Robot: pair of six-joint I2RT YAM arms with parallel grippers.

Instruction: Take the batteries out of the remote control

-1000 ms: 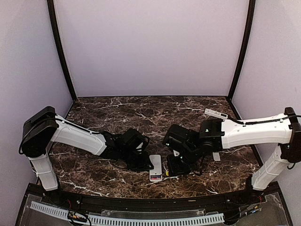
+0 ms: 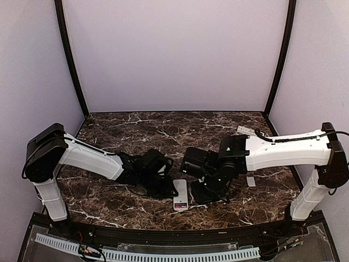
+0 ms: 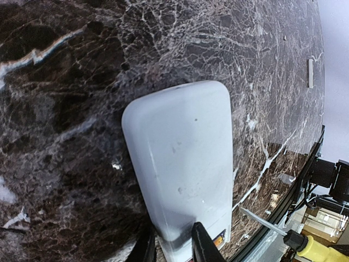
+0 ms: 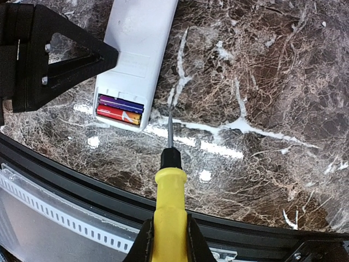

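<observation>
The white remote control [image 2: 180, 192] lies face down on the dark marbled table, its battery bay open at the near end. Two batteries, one purple [image 4: 121, 104] and one red and orange [image 4: 118, 114], sit side by side in that bay. My left gripper is shut on the remote's body, holding it at its side. My right gripper is shut on the yellow handle of a screwdriver [image 4: 171, 202]. Its thin metal tip stands beside the bay, apart from the batteries in the right wrist view.
A small white piece [image 2: 251, 181] lies in front of the right arm, and a longer white object [image 2: 249, 131] lies farther back. A perforated rail [image 2: 180, 255] runs along the front edge. The table's back half is mostly clear.
The right arm has moved left toward the remote, carrying the screwdriver. The left arm and the remote have stayed in place.
</observation>
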